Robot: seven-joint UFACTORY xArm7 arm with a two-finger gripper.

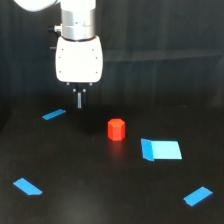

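A red block (116,130) with a roughly hexagonal outline stands on the dark table, right of the middle. My gripper (79,100) hangs to the left of the block and a little higher in the camera view, clear of it. Its dark fingers are small and blend into the black background, so their opening cannot be made out. Nothing red shows at the fingertips.
A light-blue sheet (166,150) with a brighter blue strip (147,150) at its left edge lies right of the block. Blue tape pieces mark the table at back left (54,114), front left (27,187) and front right (198,196). Bare table lies in front of the block.
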